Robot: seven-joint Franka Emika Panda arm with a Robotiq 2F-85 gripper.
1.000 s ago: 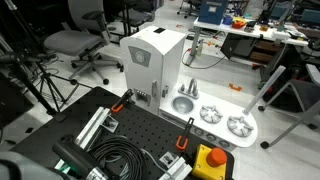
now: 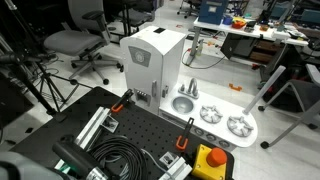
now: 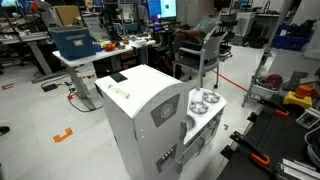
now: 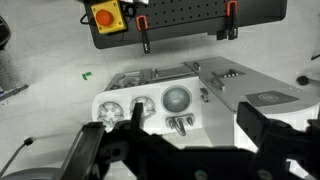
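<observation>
In the wrist view my gripper stands open, its two dark fingers [image 4: 122, 140] wide apart. Nothing shows between the fingertips. Below them lies a white toy kitchen, seen from above, with a round sink [image 4: 176, 98], a faucet [image 4: 180, 123] and two stove burners [image 4: 112, 110]. To the right is the tall white cabinet [image 4: 262, 92] of the same set. Exterior view 1 shows this cabinet [image 2: 152, 62] upright, left of the white counter. The gripper is not visible in either exterior view.
A black perforated table [image 2: 140, 130] borders the kitchen, with orange-handled clamps [image 2: 183, 142] at its edge. On it sit a yellow box with an orange-red button [image 2: 215, 157] and coiled black cables [image 2: 120, 157]. Chairs [image 2: 80, 38] and a workbench [image 2: 250, 32] stand farther back.
</observation>
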